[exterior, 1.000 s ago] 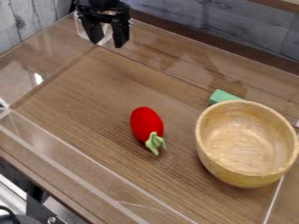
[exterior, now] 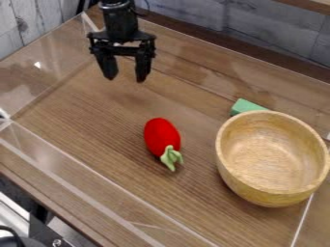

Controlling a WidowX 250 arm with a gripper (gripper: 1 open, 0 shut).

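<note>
My gripper [exterior: 123, 60] hangs from the top at the back left of the table [exterior: 91, 135], dark, with two finger parts spread left and right; nothing is between them. A red object with a green tip [exterior: 161, 138] lies at the middle front, well apart from the gripper. A large tan bowl [exterior: 271, 154] stands at the right, and a small green block [exterior: 248, 108] lies just behind it.
The left of the table is clear. A raised wooden edge [exterior: 258, 19] runs along the back right, and a dark object [exterior: 11, 236] shows at the bottom left corner.
My gripper has moved forward, toward the camera, and a little to the right from the back edge. The red object, bowl and green block have not moved.
</note>
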